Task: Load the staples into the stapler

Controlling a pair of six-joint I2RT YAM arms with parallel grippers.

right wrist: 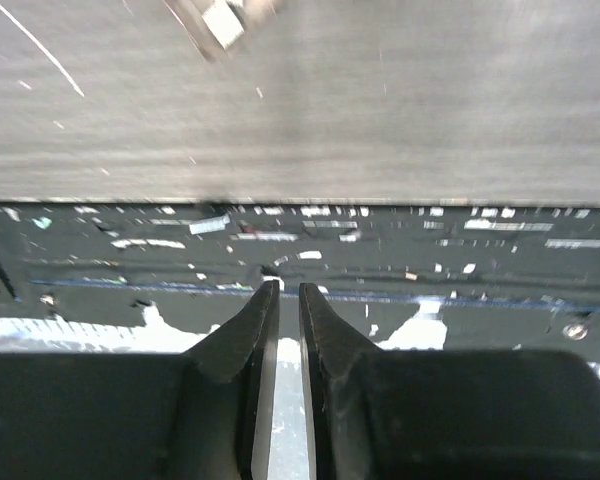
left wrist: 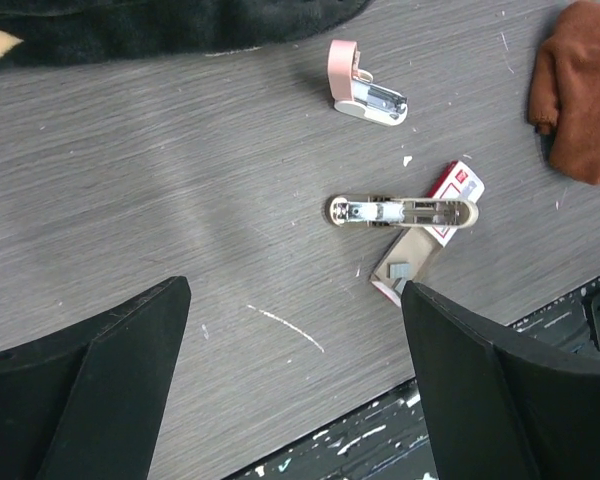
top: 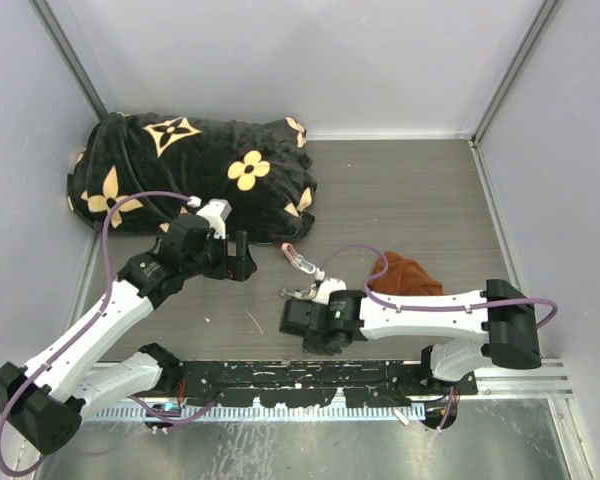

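Note:
In the left wrist view a pale metal-and-beige stapler [left wrist: 405, 211] lies across the staple box, overlapping it from this angle. The box has a red-and-white sleeve [left wrist: 458, 190] and an open tray [left wrist: 417, 250] holding small grey staples [left wrist: 399, 270]. Farther back is a pink-and-white stapler [left wrist: 367, 92], its pink part raised. My left gripper is open and empty above the table. My right gripper is shut to a narrow slit, with no object visible in it; from above, its arm covers the box. The box's end [right wrist: 220, 22] shows, blurred, ahead of its fingers.
A brown cloth [top: 408, 275] lies to the right of the staplers. The dark patterned cushion [top: 195, 180] fills the back left. A scuffed black strip [right wrist: 380, 245] runs along the front edge of the table. Open table lies at the back right.

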